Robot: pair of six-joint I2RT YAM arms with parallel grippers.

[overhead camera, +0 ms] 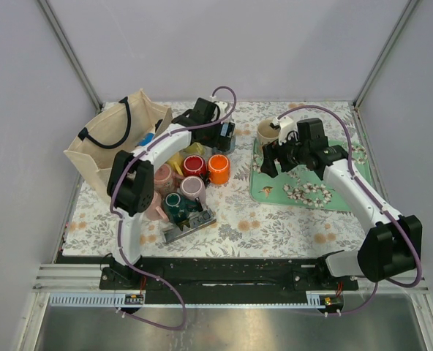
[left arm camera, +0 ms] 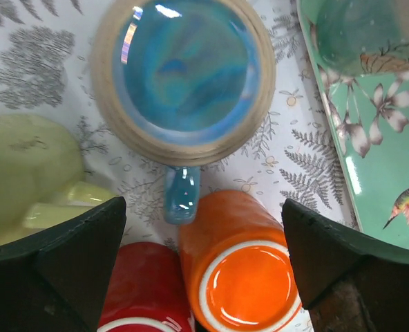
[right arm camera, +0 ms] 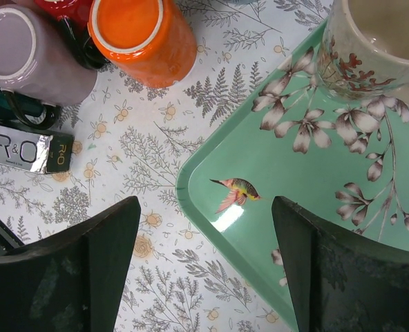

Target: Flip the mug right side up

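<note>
In the left wrist view a round mug with a glossy blue centre, tan outer band and blue handle stands ahead of my left gripper, which is open and empty. Its handle points back between the fingers without touching them; which way up it stands is hard to tell. Bottom-up, an orange mug and a lilac mug show their bases, and a red mug lies close by. A cream patterned mug stands upright on the green tray. Over that tray's left edge, my right gripper is open, nothing between its fingers.
The green tray fills the right side. At the left stands a cream bag with a dark handle. A dark green mug and a grey box sit near the front. The cloth between box and tray is clear.
</note>
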